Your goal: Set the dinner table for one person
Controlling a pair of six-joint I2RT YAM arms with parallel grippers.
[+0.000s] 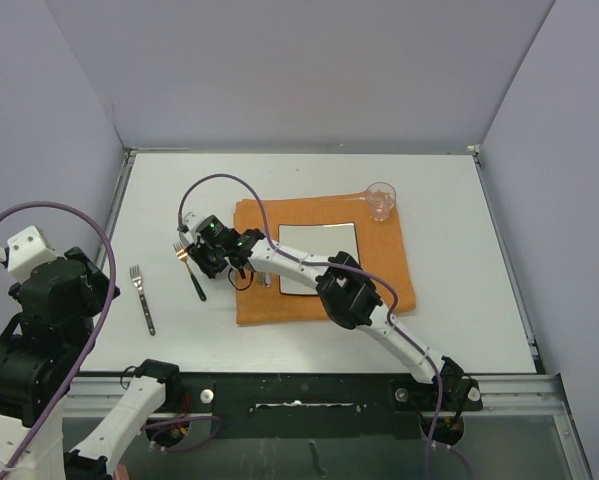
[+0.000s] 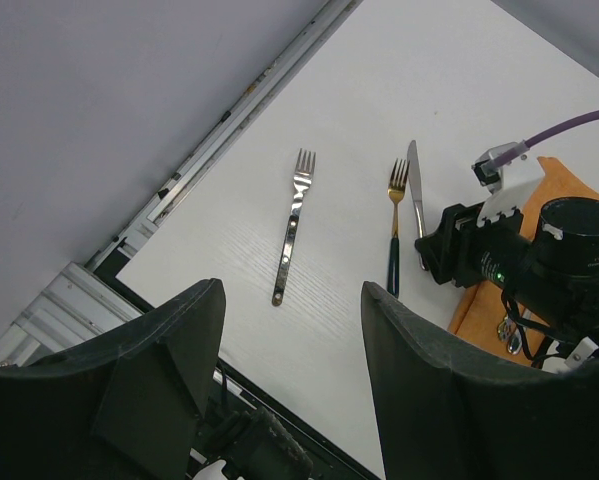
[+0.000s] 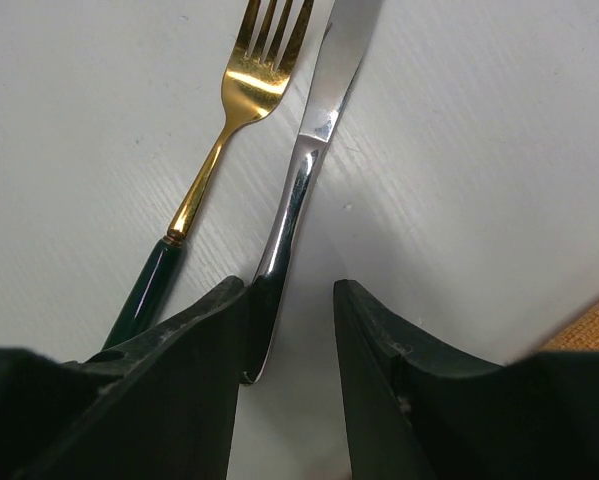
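Note:
A silver knife [image 3: 319, 118] lies on the white table, its handle at my right gripper, whose fingers are part open around or just above it. Beside it lies a gold fork with green handle, also in the left wrist view [image 2: 395, 215]. A silver fork [image 2: 294, 225] lies farther left. A white square plate [image 1: 324, 238] sits on an orange placemat [image 1: 389, 270], partly hidden by my right arm. A clear glass [image 1: 381, 200] stands at the mat's back right. My left gripper hangs open and empty at the left, over the table's near-left edge.
Grey walls [image 1: 309, 70] surround the back and sides. More silver cutlery [image 1: 264, 278] lies on the mat beside the plate, under my right arm. The table's right part and back strip are clear.

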